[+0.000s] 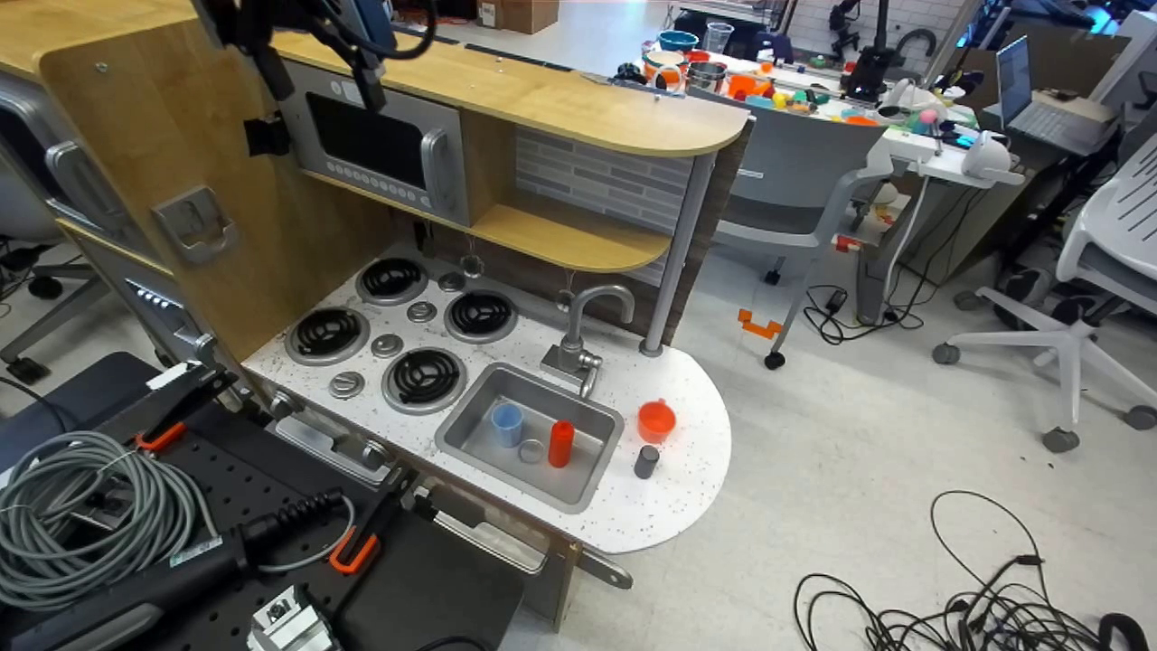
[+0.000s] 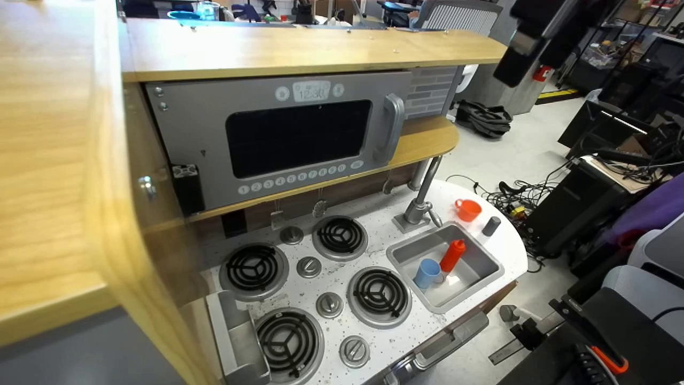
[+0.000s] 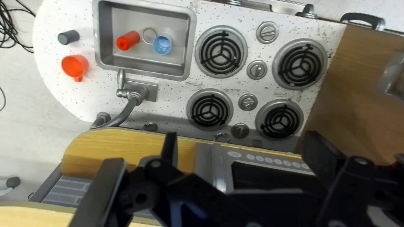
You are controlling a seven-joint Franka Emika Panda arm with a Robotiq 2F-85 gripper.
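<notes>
In the wrist view my gripper is open, its fingers wide apart and nothing held. It hangs high over the toy kitchen, in front of the microwave (image 1: 374, 136) in exterior view 1. Inside the sink (image 3: 142, 68) are a red bottle (image 3: 130, 39), a light blue cup (image 3: 162, 45) and a clear ring-like item (image 3: 149, 35). On the white counter beside the sink sit an orange-red cup (image 3: 75, 65) with a handle and a small dark grey cylinder (image 3: 68, 37).
Burners with black coils, such as this burner (image 2: 379, 297), and grey knobs fill the counter's other side. The faucet (image 1: 591, 325) rises behind the sink. A wooden shelf (image 2: 423, 138) and the kitchen's wooden top (image 2: 288, 48) overhang the counter's back. The counter's rounded end has bare space.
</notes>
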